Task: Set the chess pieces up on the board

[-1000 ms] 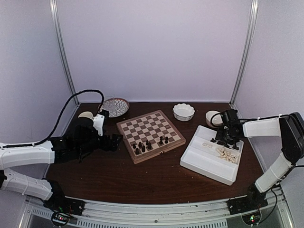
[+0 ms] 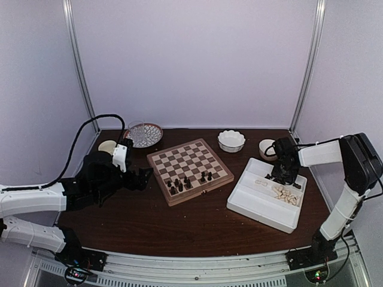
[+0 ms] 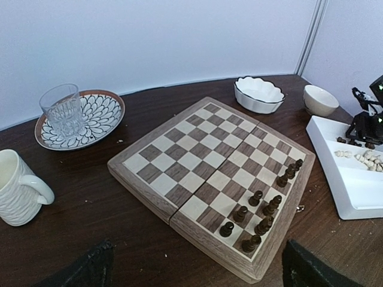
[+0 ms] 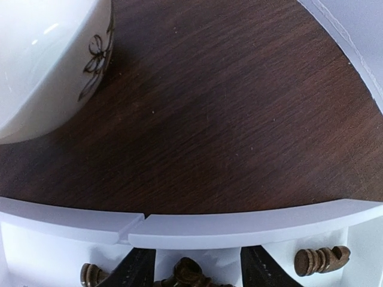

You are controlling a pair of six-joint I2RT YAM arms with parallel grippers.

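Observation:
The wooden chessboard (image 2: 182, 161) holds several dark pieces along its front right part, among them a pawn (image 3: 227, 229). In the white tray (image 2: 257, 206) lie white pieces (image 2: 286, 195) and dark pieces (image 4: 320, 260). My right gripper is down over the tray's back compartment, open, with a dark piece (image 4: 187, 272) lying between its fingers, which stand apart. My left gripper (image 2: 143, 178) hangs open left of the board, holding nothing.
A scalloped bowl (image 2: 231, 140) and a smaller bowl (image 4: 42, 66) stand at the back right. A plate (image 3: 99, 122) with a glass (image 3: 63, 107) and a mug (image 3: 18, 185) are on the left. The front table is bare.
Since a second ago the right arm has shifted slightly over the tray, and the left arm has moved a little left and down. The board looks the same.

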